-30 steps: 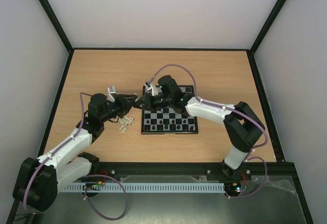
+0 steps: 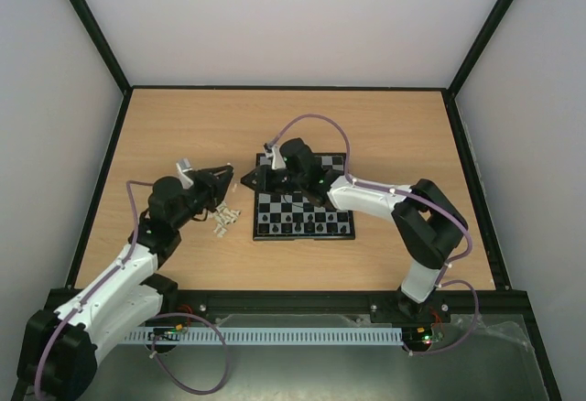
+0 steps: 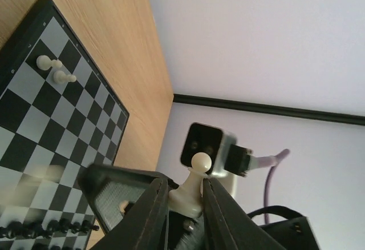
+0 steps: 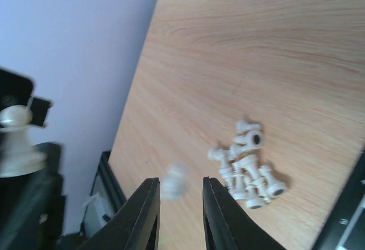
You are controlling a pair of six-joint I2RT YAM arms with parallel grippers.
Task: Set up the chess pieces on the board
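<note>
My left gripper (image 2: 229, 168) is shut on a white chess piece (image 3: 186, 196), held upright in front of its camera in the left wrist view. My right gripper hangs part open over the table, with no piece clearly between its fingers. The chessboard (image 2: 347, 213) carries black pieces (image 2: 309, 227) along its near side; two white pieces (image 3: 63, 77) stand on it. A group of loose white pieces (image 4: 245, 167) lies on the table (image 4: 268, 90) left of the board.
The two arms face each other over the board's left edge, close together. Bare table (image 2: 183, 117) shows behind them and at the right. Walls enclose the table on the sides and back.
The left gripper has drawn back to the left, away from the right gripper, with the white piece in it. The right arm has moved only slightly.
</note>
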